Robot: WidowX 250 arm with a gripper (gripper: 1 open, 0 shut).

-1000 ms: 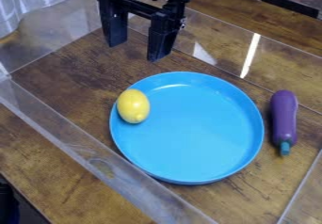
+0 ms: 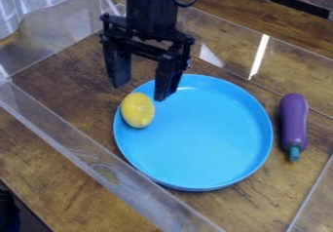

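My black gripper (image 2: 143,68) hangs open at the top centre of the camera view, its two fingers spread apart just above and behind a yellow egg-shaped object (image 2: 138,110). That object rests on the left side of a round blue plate (image 2: 208,138). Nothing shows between the fingers.
A purple eggplant-like object (image 2: 293,121) with a teal end lies right of the plate. Clear panels run along the left and lower-left edges of the wooden surface (image 2: 72,75). The wood behind and left of the plate is bare.
The gripper has moved down and toward the plate, closer to the yellow object. The objects on the table have stayed in place.
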